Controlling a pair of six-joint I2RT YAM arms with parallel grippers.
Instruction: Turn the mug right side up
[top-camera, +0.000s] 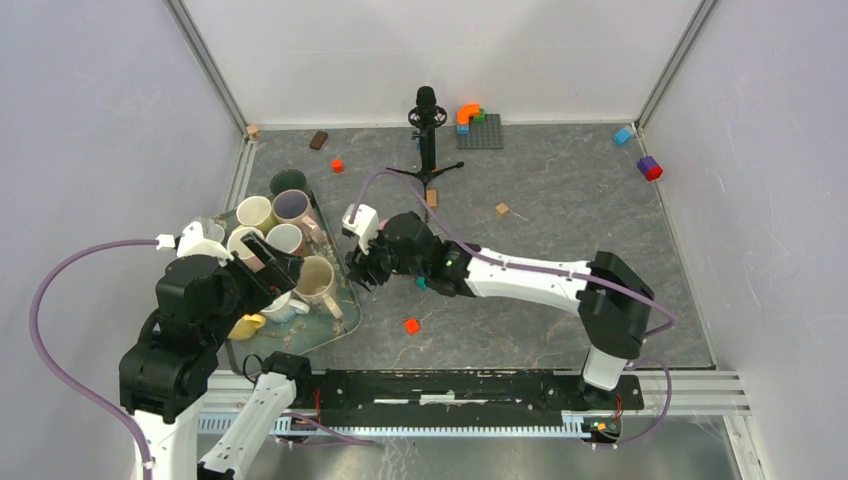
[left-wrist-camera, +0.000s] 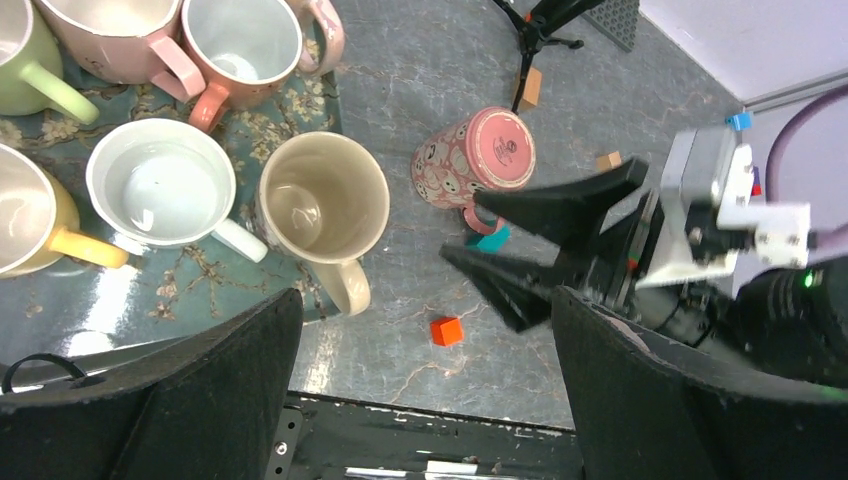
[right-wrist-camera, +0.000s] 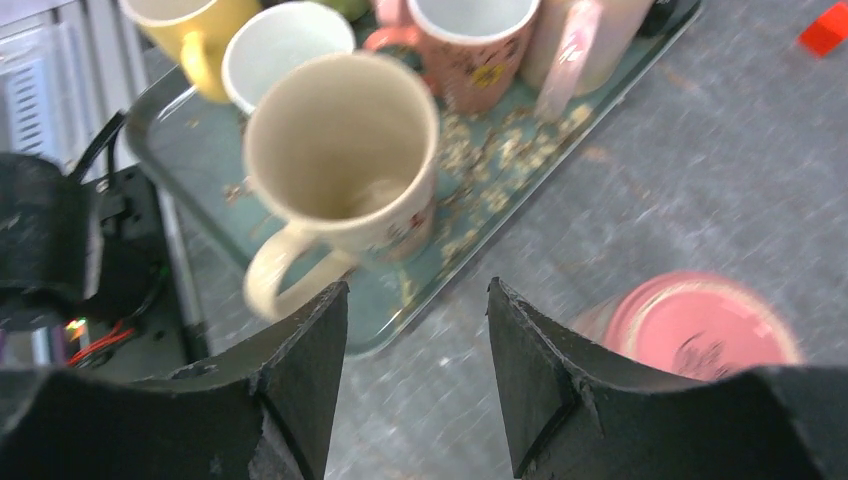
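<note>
A pink patterned mug stands upside down on the floor right of the tray, its pink base up, handle toward the right gripper; in the top view the arm mostly hides it. My right gripper hovers over the floor beside it, fingers apart and empty; in the right wrist view the mug is beyond the right finger. My left gripper is open above the tray, nothing between its fingers.
A tray crowded with mugs fills the left side. A black stand, small blocks and a grey plate are toward the back. The floor on the right is mostly clear, with a few small blocks toward the back.
</note>
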